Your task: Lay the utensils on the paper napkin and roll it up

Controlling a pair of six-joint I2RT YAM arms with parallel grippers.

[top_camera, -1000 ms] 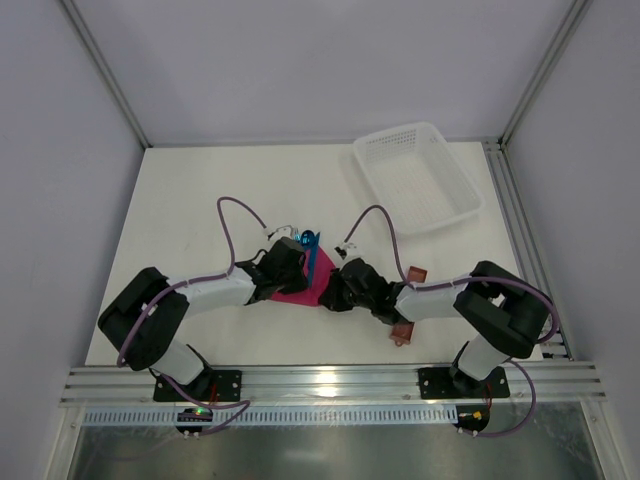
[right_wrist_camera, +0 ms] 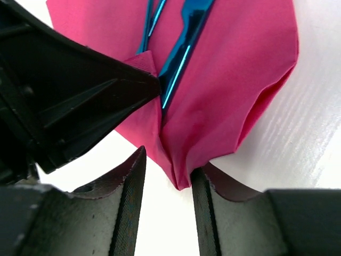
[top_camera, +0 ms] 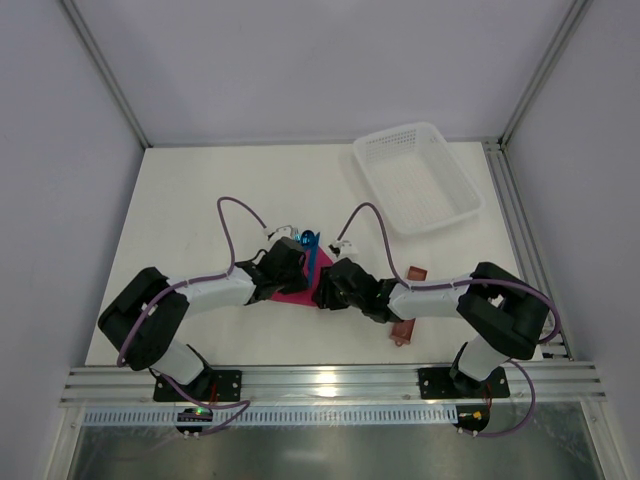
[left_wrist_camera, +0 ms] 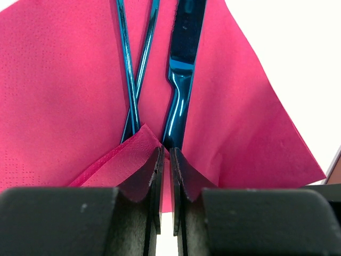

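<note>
The crimson napkin [top_camera: 295, 298] lies under both grippers, its near edge folded up over the handle ends of the utensils. A blue knife [left_wrist_camera: 181, 80] and two thin blue handles [left_wrist_camera: 129, 69] lie on it. My left gripper is at the fold beside the knife's end; its fingers are nearly together, with napkin showing in the narrow gap. Whether they grip it is unclear. My right gripper stands part open at the near edge, a raised napkin corner between its fingers, closer to the right one. In the top view the arms hide much of the napkin.
A white basket [top_camera: 385, 180] stands at the back right. A reddish-brown strip [top_camera: 404, 332] lies partly under the right arm. My two grippers are very close together. Bare table [top_camera: 190, 210] extends on the left.
My right gripper has shifted a little to the left and up, closer to the left gripper. The left arm looks unmoved.
</note>
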